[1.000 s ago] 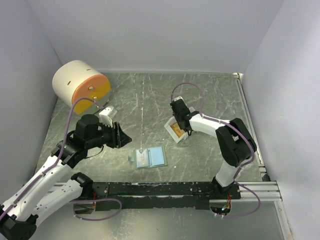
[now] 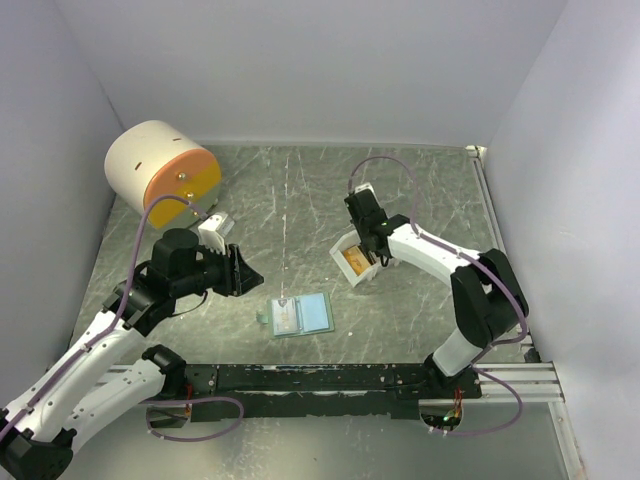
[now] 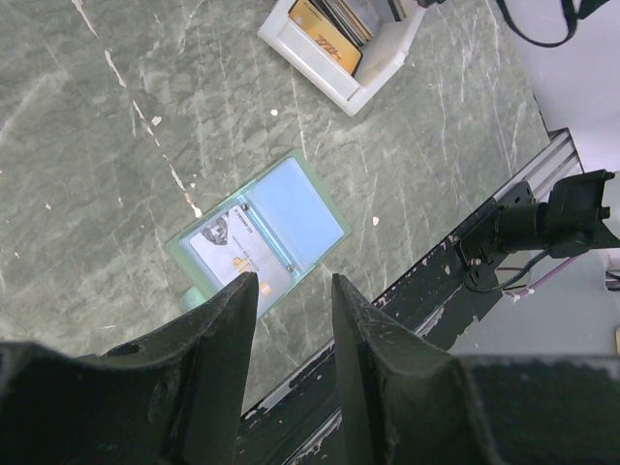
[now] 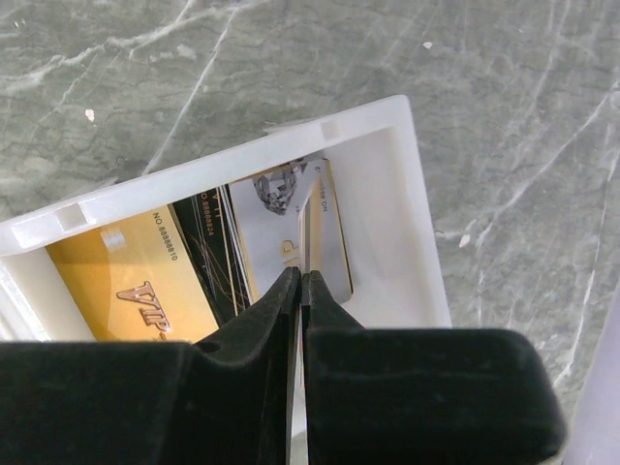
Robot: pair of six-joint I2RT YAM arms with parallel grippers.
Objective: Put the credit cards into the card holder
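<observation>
The open card holder point(image 2: 300, 314) lies flat at the front of the table, green-edged with a pale blue side. A silver card point(image 3: 232, 250) shows in its other side. Farther right, a white box point(image 4: 373, 184) holds several cards: a gold card point(image 4: 136, 276), dark ones on edge, and a silver card point(image 4: 325, 232) with a diamond picture. My right gripper is over the box, shut on a thin card whose pale edge runs up from the fingertips. My left gripper hangs empty left of the holder, its fingers apart.
An orange-fronted white cylinder point(image 2: 160, 165) with knobs stands at the back left. A dark beam point(image 2: 310, 378) runs along the front edge. The grey marbled table is clear between cylinder and box.
Over the white box, my right gripper has shifted slightly to the right and toward the back in the top view. The left arm, the box and the card holder have stayed in place.
</observation>
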